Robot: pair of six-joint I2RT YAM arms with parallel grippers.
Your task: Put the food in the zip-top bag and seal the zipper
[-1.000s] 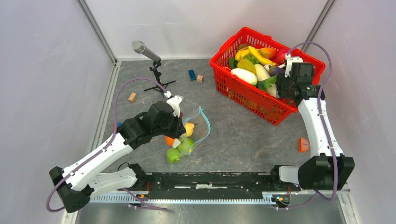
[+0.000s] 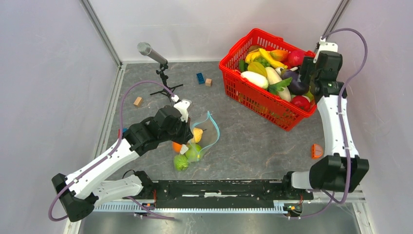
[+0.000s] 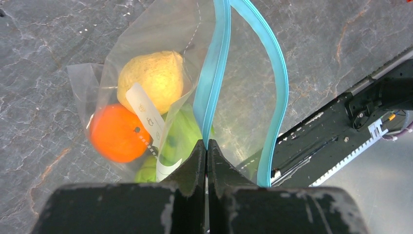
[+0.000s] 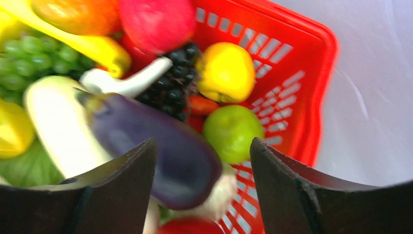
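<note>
The clear zip top bag (image 3: 151,39) lies on the table with its blue zipper (image 3: 278,80) mouth spread into a loop. Inside are a yellow fruit (image 3: 156,78), an orange one (image 3: 119,132) and green ones (image 3: 181,136), partly hidden. My left gripper is shut on the near end of the zipper's one lip. Over the red basket (image 2: 270,108) hangs my right gripper, open, with no food between its fingers. Below it are the eggplant (image 4: 156,146) and a round green fruit (image 4: 234,131); the right wrist view is blurred.
A microphone on a stand (image 2: 158,58) stands at the back left. Small blocks, one being a wooden block (image 2: 208,82), lie about. An orange piece (image 2: 317,151) rests at the right. Bare table stretches between bag and basket.
My right gripper has shifted right and toward the back over the basket, uncovering the eggplant and a red item in the top view. The left arm and the bag hold still.
</note>
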